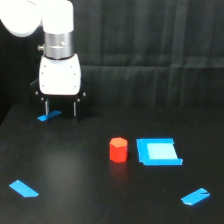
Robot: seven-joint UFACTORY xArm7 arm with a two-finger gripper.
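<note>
A red block (118,150) with a hexagonal outline stands on the dark table, a little right of the middle. To its right lies a white square patch (161,151) bordered by blue tape (142,153). My gripper (61,109) hangs at the upper left, its two fingers spread wide and pointing down. Dark background and the end of a blue tape strip show between them. It is well apart from the red block, farther back and to the left.
Strips of blue tape mark the table: one strip (50,115) beneath the gripper, another strip (23,188) at the front left, a third strip (195,197) at the front right. A dark curtain (150,60) closes off the back. Much of the tabletop is clear.
</note>
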